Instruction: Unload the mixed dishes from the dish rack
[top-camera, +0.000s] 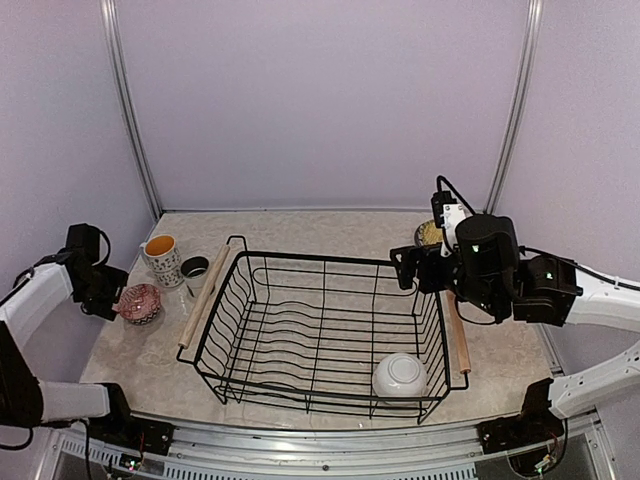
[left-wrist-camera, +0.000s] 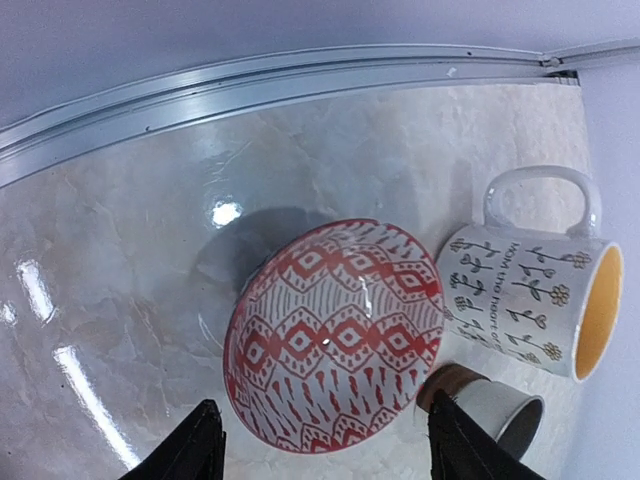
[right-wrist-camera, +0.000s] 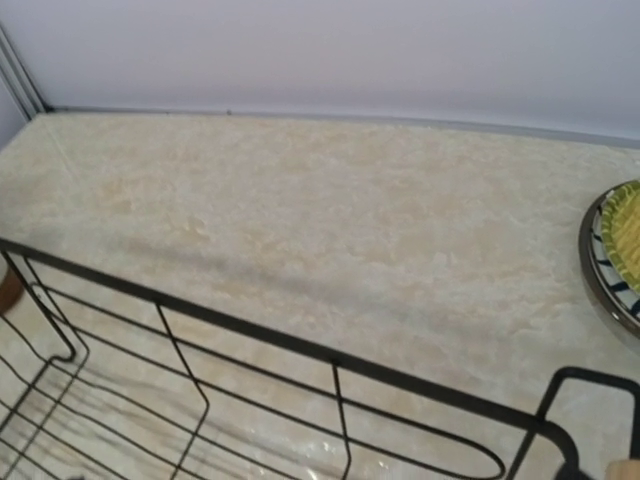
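Note:
A red-and-white patterned bowl (top-camera: 139, 304) stands on the counter at far left; the left wrist view looks down into this bowl (left-wrist-camera: 330, 340). My left gripper is open, its fingers (left-wrist-camera: 195, 445) spread apart at the bowl's near side, and no grip on it shows. Inside the black wire dish rack (top-camera: 313, 336), a white bowl (top-camera: 400, 376) sits upside down at the front right. Above the rack's back right corner, my right gripper (top-camera: 402, 268) is open and empty; its fingertips barely show in the right wrist view.
A floral mug (top-camera: 163, 262) and a smaller metallic-looking cup (top-camera: 195, 273) stand between the patterned bowl and the rack. Stacked plates (right-wrist-camera: 610, 255) lie beyond the rack's back right corner. Behind the rack, the counter (right-wrist-camera: 300, 200) is clear.

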